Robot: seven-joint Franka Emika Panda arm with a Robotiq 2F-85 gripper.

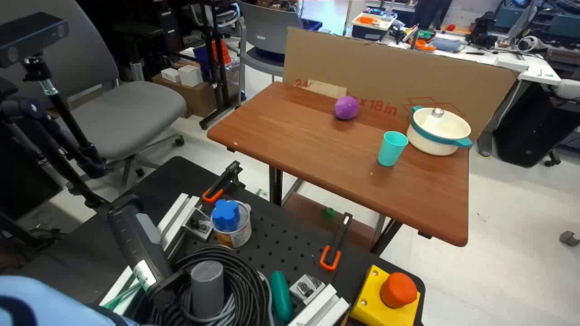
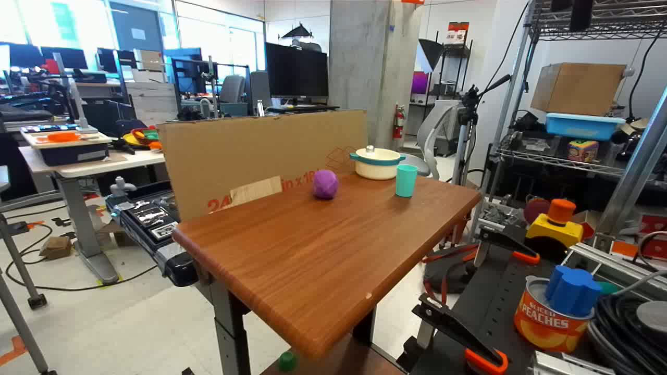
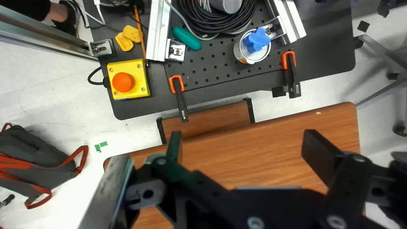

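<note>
On the wooden table (image 1: pixel 304 141) stand a purple ball (image 1: pixel 346 107), a teal cup (image 1: pixel 392 148) and a cream pot (image 1: pixel 438 131) with a teal band and its lid on. The cup is upright in front of the pot, and the ball lies apart from both, towards the cardboard. The second exterior view also has the ball (image 2: pixel 325 184), cup (image 2: pixel 406 181) and pot (image 2: pixel 377 163). In the wrist view my gripper is wide open over the tabletop (image 3: pixel 244 156), nothing between its fingers. Ball, cup and pot are out of sight there.
An upright cardboard sheet (image 1: pixel 391 76) lines the table's back edge. Across a gap, the black bench holds a peach can (image 3: pixel 251 46) with a blue object in it, a yellow stop button box (image 3: pixel 128 79), clamps (image 3: pixel 180 97) and coiled cable. Most of the tabletop is bare.
</note>
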